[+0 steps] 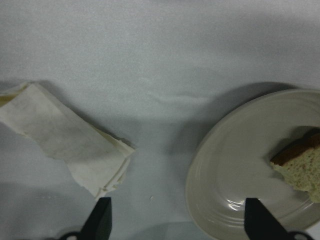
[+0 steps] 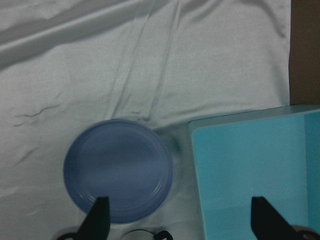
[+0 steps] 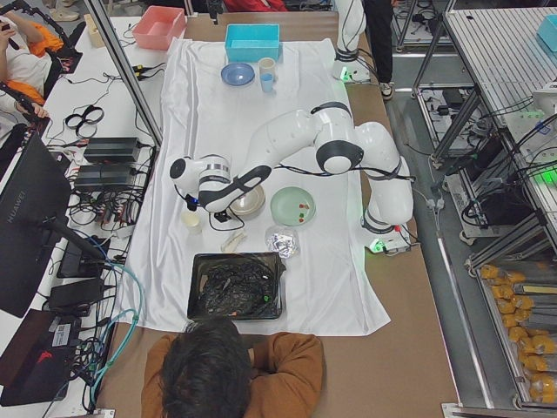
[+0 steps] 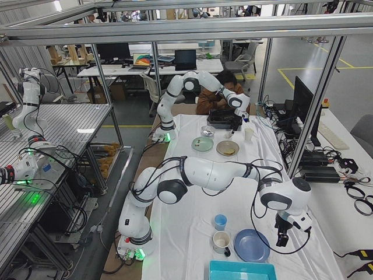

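Observation:
My left gripper is open over the white cloth, with a folded paper napkin (image 1: 75, 135) to one side and a beige plate (image 1: 225, 165) holding a bread piece (image 1: 300, 165) to the other. A green plate (image 3: 292, 207) with small red bits and a foil item (image 3: 282, 241) lie nearby. My right gripper is open above a blue plate (image 2: 118, 165) and a teal bin (image 2: 250, 165).
A black lined tray (image 3: 235, 287) stands at one table end, beside a seated person (image 3: 209, 374). A blue cup (image 4: 220, 221) and a mug (image 4: 221, 241) stand near the blue plate. The middle cloth is largely clear.

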